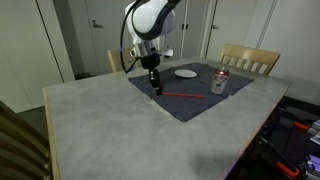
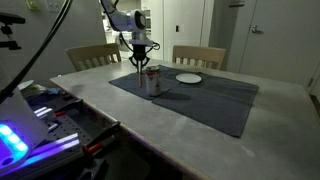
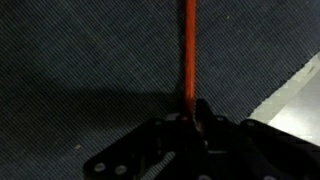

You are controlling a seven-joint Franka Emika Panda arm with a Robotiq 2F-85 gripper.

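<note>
A thin red stick [image 1: 182, 95] extends sideways over the dark mat. My gripper [image 1: 157, 90] is shut on its left end. In the wrist view the stick [image 3: 190, 50] runs up from between the fingertips of my gripper, close over the dark cloth. Whether the stick touches the mat cannot be told. In exterior view 2 the gripper [image 2: 139, 70] is small and far off, beyond the can, and I cannot make out the stick clearly there.
A can [image 1: 219, 82] stands on the mat, right of the stick. Behind lies a white plate [image 1: 186, 73]. The dark mat [image 1: 185, 111] covers part of the pale table [image 1: 120, 130], whose near left area is clear. Chairs [image 2: 199, 57] stand along the edges.
</note>
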